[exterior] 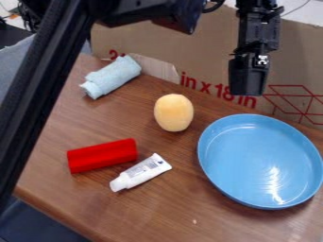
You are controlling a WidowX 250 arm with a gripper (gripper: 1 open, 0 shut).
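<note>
My gripper [248, 80] hangs open at the upper right, above the back of the table in front of the cardboard box, with nothing seen between its fingers. Below it lies a blue plate [260, 161]. A yellow round object [173, 112] rests left of the plate. A red cylinder [101, 156] and a white tube [140, 173] lie at the front left, and a light blue rolled cloth [110, 76] is at the back left.
A cardboard box [190, 57] stands along the back. The wooden table [151, 217] has bare room at the front and center. My dark arm crosses the top and left of the view.
</note>
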